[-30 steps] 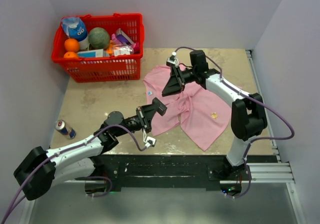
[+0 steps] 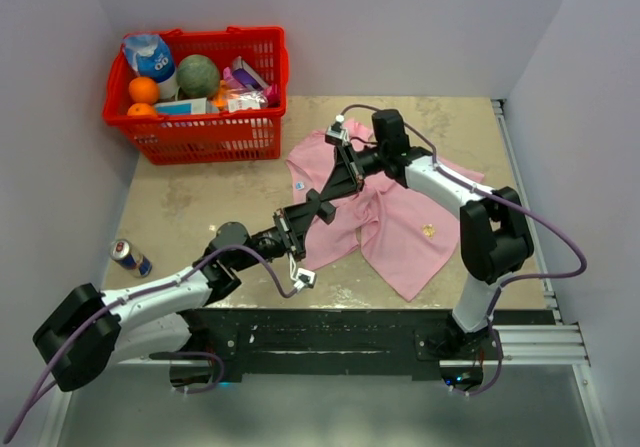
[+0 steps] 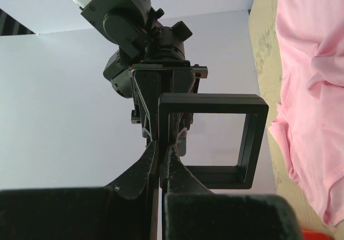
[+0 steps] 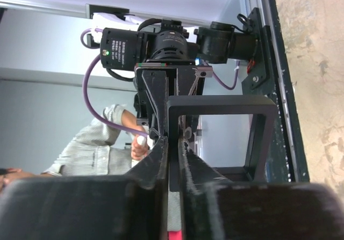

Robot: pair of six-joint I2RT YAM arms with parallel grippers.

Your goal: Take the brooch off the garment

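A black square frame is held up between my two grippers, which face each other above the table. My left gripper is shut on it. My right gripper reaches the same frame from the back right; in the right wrist view its fingers meet at the frame's upright side, though how firmly is unclear. A pink garment lies spread on the table beneath, with a small gold piece on it, likely the brooch.
A red basket full of fruit and packages stands at the back left. A can stands at the left. The table between basket and can is fairly clear.
My right gripper has come down and toward the front to meet the black frame in my left gripper. The left arm has hardly moved.
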